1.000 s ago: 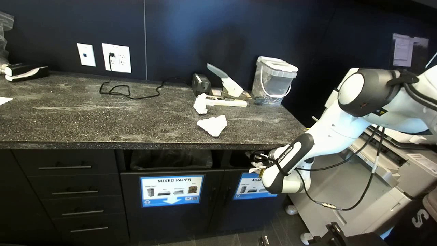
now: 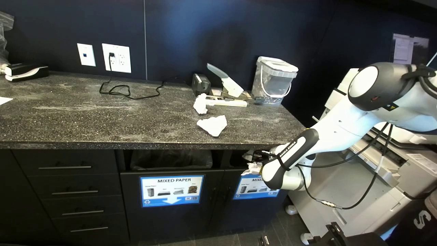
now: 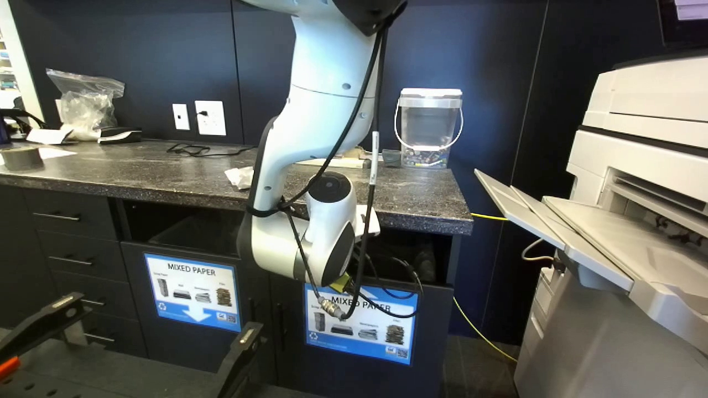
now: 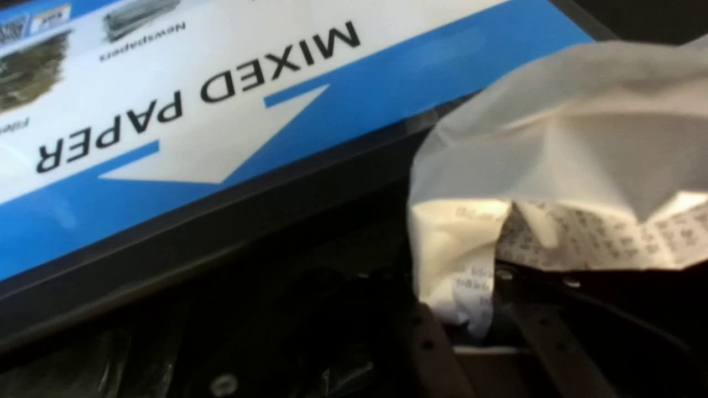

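Observation:
A crumpled sheet of paper (image 4: 571, 146), with small print on its inner side, is pinched by my gripper, which is shut on it. In exterior view 1 the same white paper (image 2: 252, 168) shows at the mouth of the right-hand bin opening, just above its MIXED PAPER sign (image 2: 256, 188). My arm's wrist hides most of the fingers there. Exterior view 2 shows the arm reaching down in front of the counter, with the fingers hidden. Two more crumpled papers lie on the counter, one near the front (image 2: 213, 125) and one farther back (image 2: 200, 104).
The counter edge (image 2: 164, 145) overhangs the bin openings. At left is another bin with its own sign (image 2: 172, 191). A paper cutter (image 2: 229, 84) and a clear bucket (image 2: 274, 80) stand at the back. A printer (image 3: 637, 199) is on the right. The counter's left half is mostly clear.
The arm's elbow has shifted to the right and slightly up, and its wrist has risen slightly. The held paper has moved slightly left. The counter papers are unmoved.

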